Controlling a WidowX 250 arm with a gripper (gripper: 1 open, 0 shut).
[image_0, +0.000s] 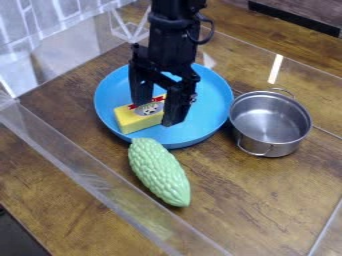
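Observation:
My gripper (158, 96) hangs open over a blue plate (206, 112), its two black fingers spread either side of a yellow block (132, 121) that has a red and patterned top. The block lies on the plate's left part. Whether the fingers touch it cannot be told. A pale green, bumpy vegetable-shaped object (159, 170) lies in front of the plate.
A steel pot (270, 135) stands right of the plate. Clear plastic edging runs along the left and back of the wooden table (80, 220). The front left and right of the table are mostly bare.

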